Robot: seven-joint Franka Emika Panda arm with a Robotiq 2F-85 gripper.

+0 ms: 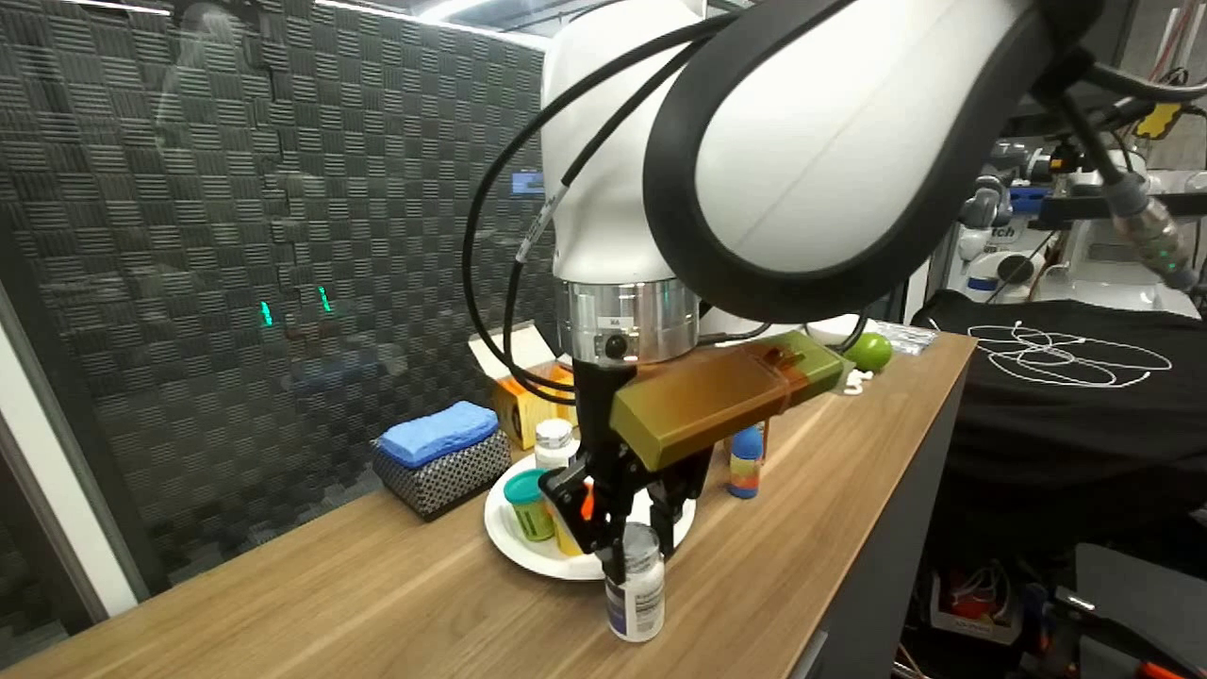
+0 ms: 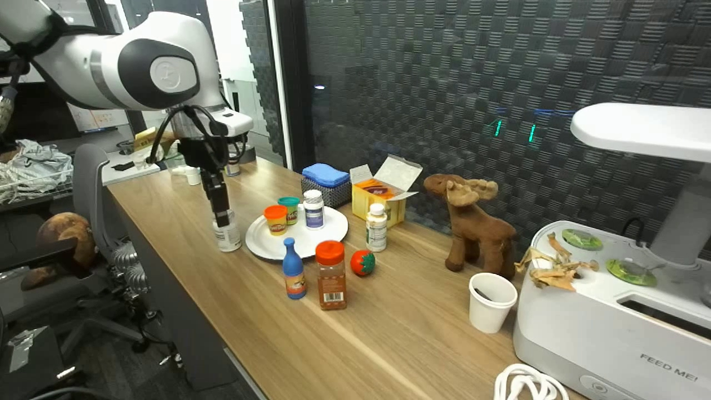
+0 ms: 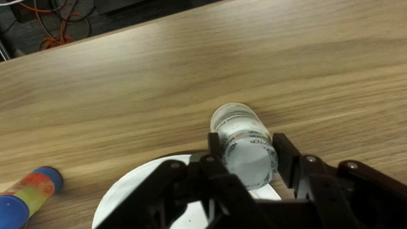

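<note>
A white bottle with a clear-sealed top stands upright on the wooden table, just off the edge of the white plate. My gripper is shut on its upper part, one finger on each side. From above, in the wrist view, the bottle sits between the fingertips of the gripper. In the other exterior view the gripper partly covers the bottle, whose base seems to rest on the table.
The plate bears an orange-lidded tub, a teal-lidded tub and another white bottle. A blue bottle and a red-lidded jar stand nearby. Bare table lies toward the front edge.
</note>
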